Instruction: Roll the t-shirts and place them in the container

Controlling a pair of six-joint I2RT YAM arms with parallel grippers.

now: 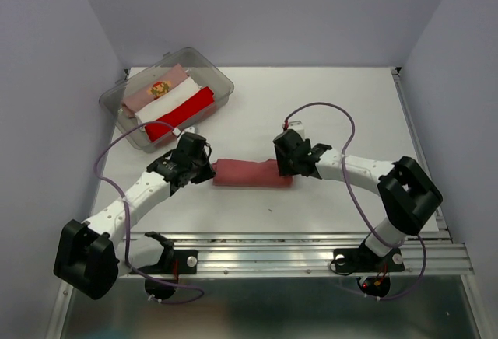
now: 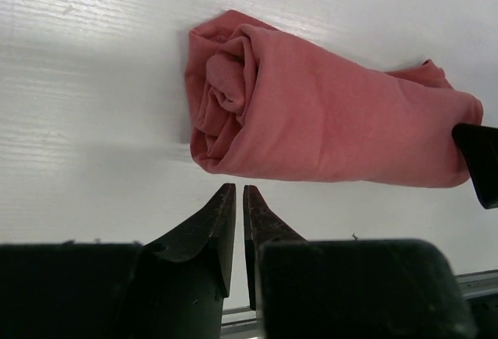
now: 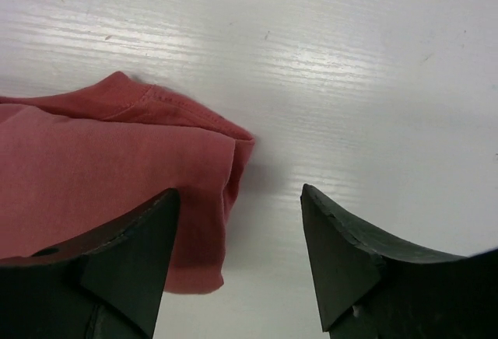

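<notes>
A folded dusty-red t-shirt [image 1: 247, 172] lies flat across the middle front of the white table. My left gripper [image 1: 207, 169] is at its left end; in the left wrist view the fingertips [image 2: 227, 195] are together just below the bunched, layered end, with no cloth visible between them. My right gripper [image 1: 286, 164] is at the shirt's right end; in the right wrist view it stands open [image 3: 241, 199], one finger over the folded cloth, the other over bare table.
A clear plastic bin [image 1: 222, 81] at the back left holds pink, white and bright red folded cloths. The back and right of the table [image 1: 342, 98] are otherwise clear.
</notes>
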